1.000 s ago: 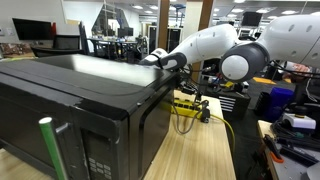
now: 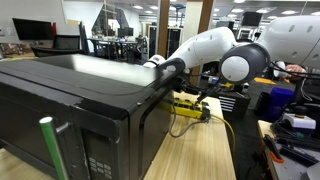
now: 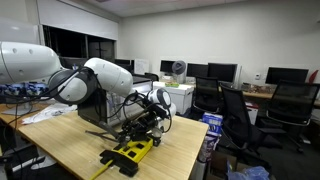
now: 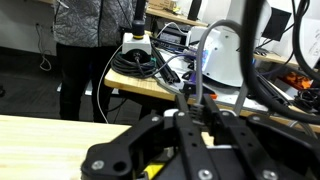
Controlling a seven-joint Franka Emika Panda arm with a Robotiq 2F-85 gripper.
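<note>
The black gripper (image 3: 132,130) is low over the table beside a large black box-shaped appliance (image 2: 125,120). Just below it in exterior view 2 lies a yellow and black object (image 3: 125,156), also partly visible as a yellow piece (image 2: 188,107) behind the arm in exterior view 1. The wrist view shows the gripper's dark body along the bottom edge, with a thin grey curved strip (image 4: 200,60) rising from its middle. The fingers look shut; what lies between the fingers is not clear.
A yellow cable (image 2: 232,135) runs off the yellow object toward the table's right edge. Bare wooden table (image 3: 65,135) lies in front of the appliance. Black office chairs (image 3: 238,110) stand beyond the far edge. A side bench (image 4: 160,88) carries cables and equipment.
The arm's wrist end shifts only slightly around the yellow object. The appliance and the table stay where they were.
</note>
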